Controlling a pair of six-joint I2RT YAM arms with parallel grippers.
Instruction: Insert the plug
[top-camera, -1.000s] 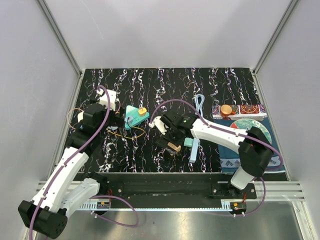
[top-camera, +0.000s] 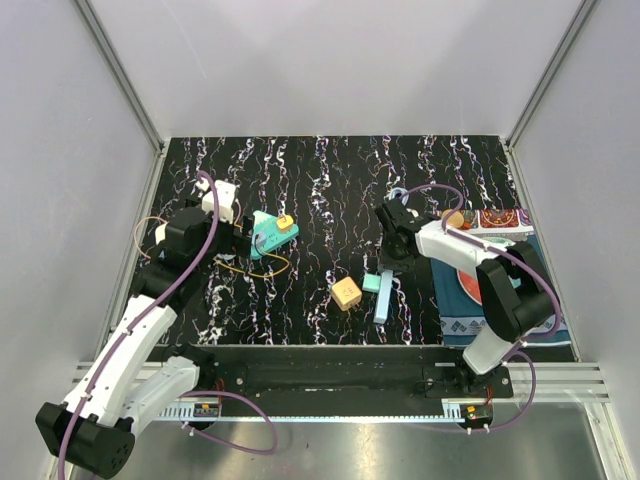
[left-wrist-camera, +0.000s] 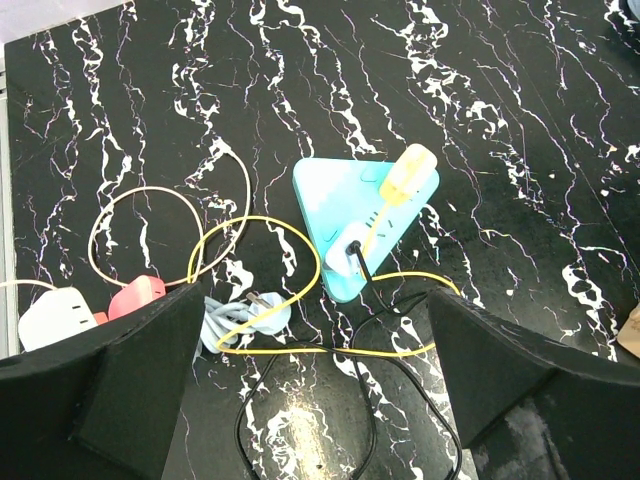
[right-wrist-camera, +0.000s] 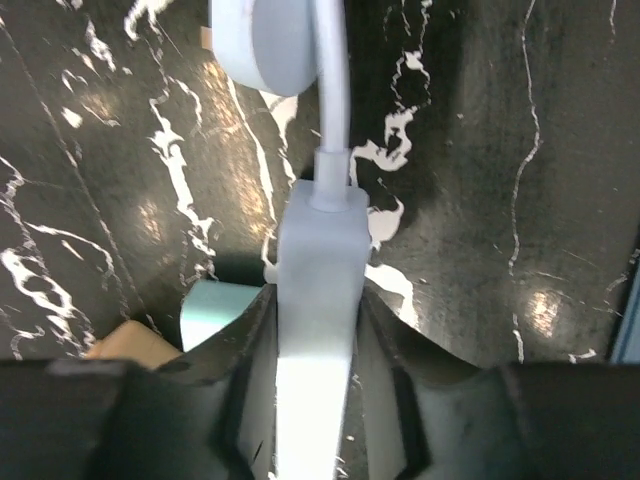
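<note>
A white power strip (right-wrist-camera: 323, 250) with its cable running upward lies on the black marble surface at center right. My right gripper is down on it, fingers either side of the strip's body. My left gripper stands open above the left side, over black, yellow and white cables. Ahead of it a turquoise triangular block (left-wrist-camera: 330, 200) carries a yellow plug (left-wrist-camera: 407, 175) and a white plug with black lead (left-wrist-camera: 343, 250).
A tan cube (top-camera: 346, 293) and a small mint block (top-camera: 370, 283) lie beside the strip. A blue tray with plates (top-camera: 460, 300) fills the right. The back middle is clear.
My right gripper has moved right from near the tan cube onto the white strip. The left arm is still.
</note>
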